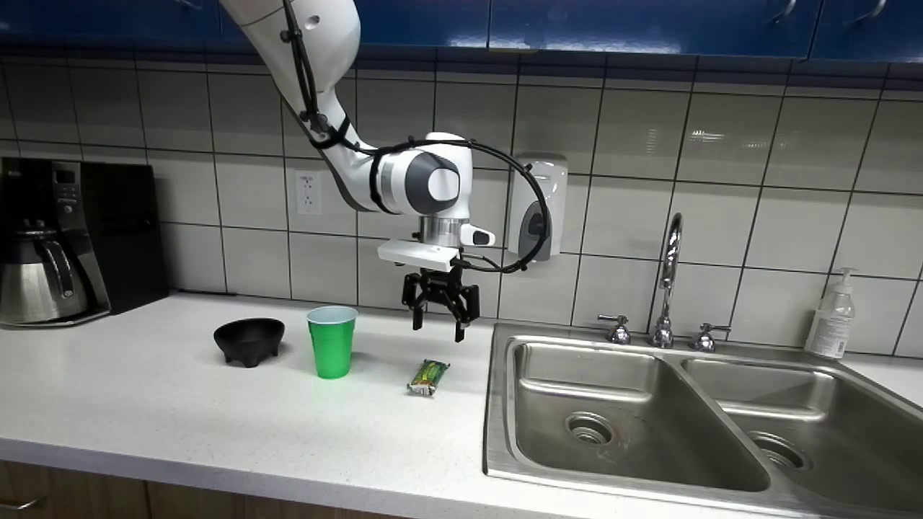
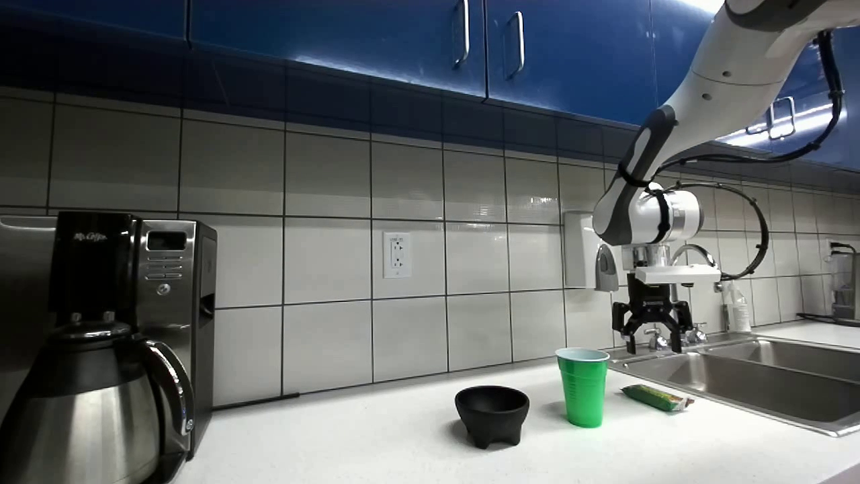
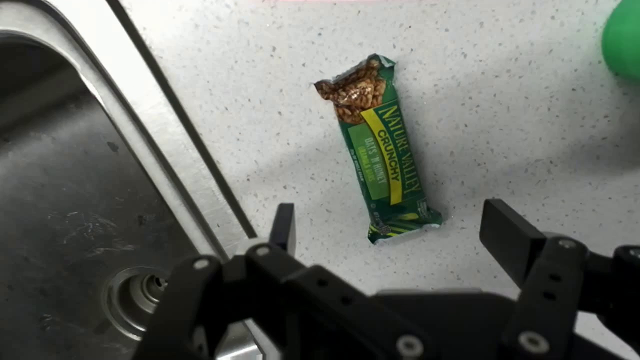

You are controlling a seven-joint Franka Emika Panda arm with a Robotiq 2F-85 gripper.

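Observation:
Above the counter hangs my gripper (image 1: 439,333), open and empty, its two black fingers (image 3: 510,240) wide apart in the wrist view. A green Nature Valley granola bar (image 3: 384,153) lies flat on the counter below, ahead of the fingertips and between their lines in the wrist view. In exterior view 1 the granola bar (image 1: 428,377) sits between the green cup and the sink. The green plastic cup (image 1: 332,344) stands upright with its mouth up. Left of the cup is a black footed bowl (image 1: 249,340).
A steel double sink (image 1: 500,406) borders the bar's right side, with a faucet (image 1: 668,285) behind it. The coffee maker (image 1: 121,233) stands far left. Clear counter (image 1: 216,424) spreads in front of the bowl and cup.

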